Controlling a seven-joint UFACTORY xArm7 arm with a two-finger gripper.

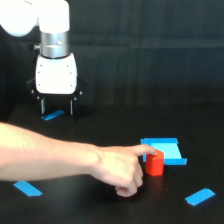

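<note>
At the back left my white gripper (57,106) hangs over the dark table, its two fingers apart and nothing between them. A red block (155,165) stands at the right, just in front of a light square outlined in blue tape (174,161). A person's hand (120,168) reaches in from the left, with its index finger at the top of the block and covering part of it. My gripper is far from both the block and the hand.
Strips of blue tape lie on the table (90,120): one front left (27,188), one front right (200,197), one below my gripper (53,115). The person's forearm (45,155) crosses the left front. A dark curtain (150,50) closes off the back.
</note>
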